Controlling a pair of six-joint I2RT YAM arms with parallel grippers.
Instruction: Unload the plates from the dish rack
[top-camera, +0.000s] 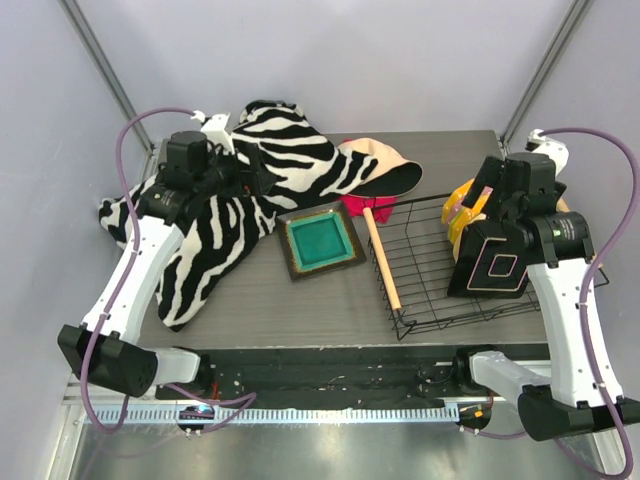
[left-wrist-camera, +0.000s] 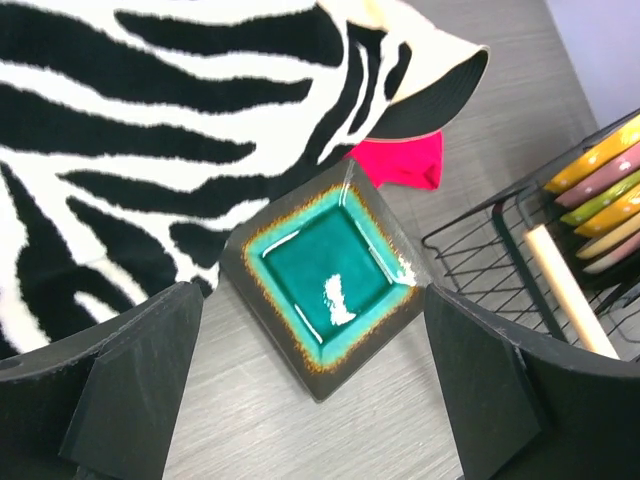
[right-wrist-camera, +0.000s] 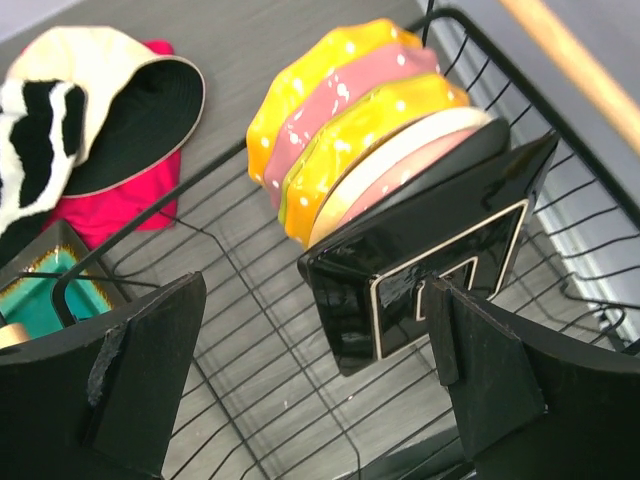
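A wire dish rack (top-camera: 425, 316) at the right holds several plates: yellow and pink ones (right-wrist-camera: 340, 150) and a square black plate (right-wrist-camera: 420, 260) in front. A square teal plate with a dark rim (top-camera: 320, 240) lies flat on the table left of the rack. My left gripper (top-camera: 240, 170) hangs open and empty above the zebra-patterned cloth, looking down on the teal plate. My right gripper is open over the rack, its fingers either side of the black plate's lower part in the right wrist view, apparently above it.
The zebra cloth (top-camera: 210, 260) covers the left and back of the table, with a cream piece (top-camera: 380, 155) and red cloth (left-wrist-camera: 410, 160) near the rack. Bare table (top-camera: 280, 310) shows in front of the teal plate.
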